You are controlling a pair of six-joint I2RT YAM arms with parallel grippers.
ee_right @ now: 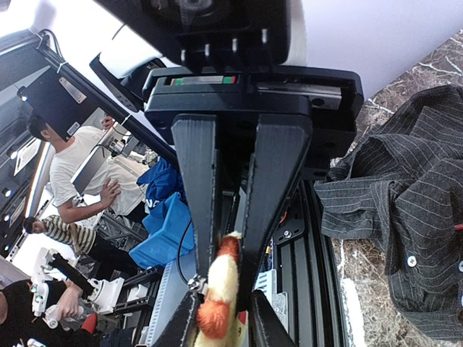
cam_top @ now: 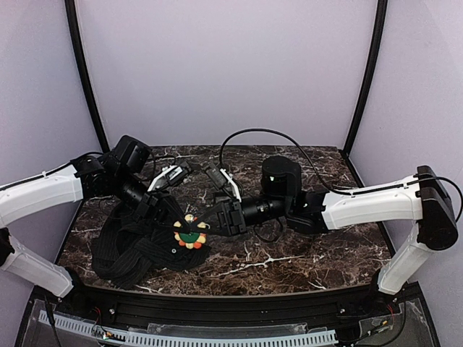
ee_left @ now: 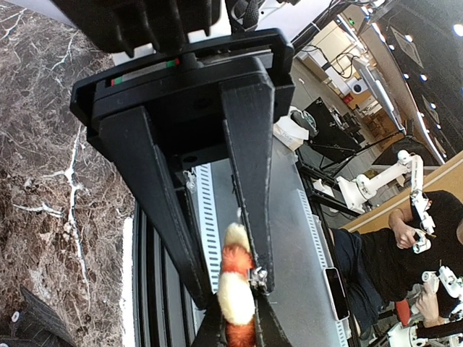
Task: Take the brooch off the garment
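The brooch [cam_top: 189, 235], a flower with a green centre and orange and cream petals, is held up between my two grippers, over the front of the dark garment [cam_top: 130, 249]. In the left wrist view it is edge-on at the tips of my left gripper, shut on it. My right gripper meets the brooch from the other side; its fingers are close together, but whether they grip it is unclear. The pinstriped garment [ee_right: 412, 195] lies crumpled on the table, apart from the brooch in the right wrist view.
The marble tabletop [cam_top: 304, 260] is clear to the right and behind the grippers. The black front rail [cam_top: 217, 303] runs along the table's edge. Both arms face each other closely at the middle.
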